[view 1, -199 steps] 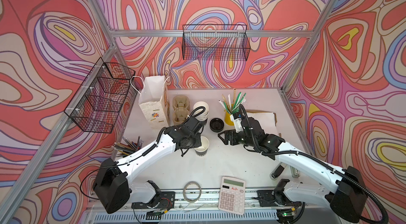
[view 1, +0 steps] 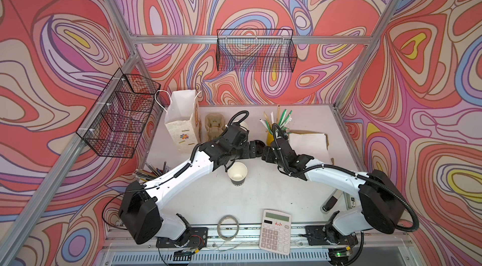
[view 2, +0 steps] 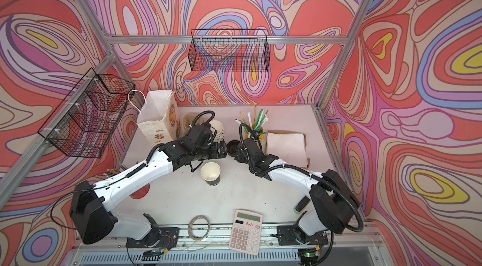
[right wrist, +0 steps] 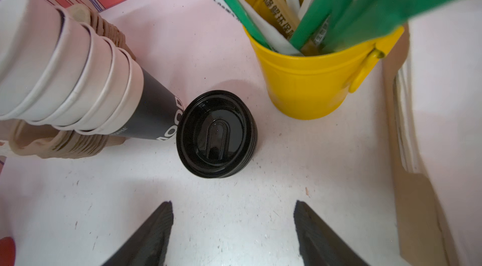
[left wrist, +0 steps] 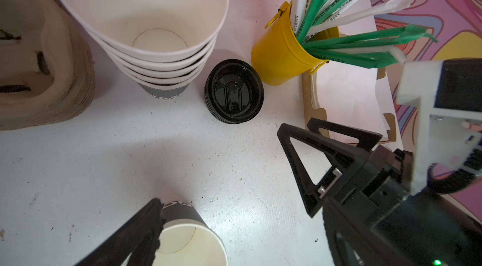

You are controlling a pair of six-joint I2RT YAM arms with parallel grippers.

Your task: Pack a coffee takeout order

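Note:
A single white paper cup (view 1: 237, 172) stands upright and empty near the middle of the table. The stack of black lids (right wrist: 217, 135) sits behind it, between the nested paper cups (left wrist: 145, 20) and the yellow bucket of straws (right wrist: 306, 87). My left gripper is open above the table, past the single cup and in front of the lids; nothing is held in it. From the right, my right gripper faces the lids with its fingers (right wrist: 159, 223) apart and only bare table between them. Brown cup carriers (left wrist: 45, 60) are stacked left of the nested cups.
The white paper bag (view 1: 181, 123) stands at back left. A box of white napkins (view 1: 308, 144) lies right of the bucket. A calculator (view 1: 275, 231) and a tape roll (view 1: 228, 227) are along the front edge. The front middle of the table is clear.
My left gripper has moved from the single cup back and right, toward the lids. The right gripper has come a little left and back, nearer the lids. The single cup has shifted slightly left.

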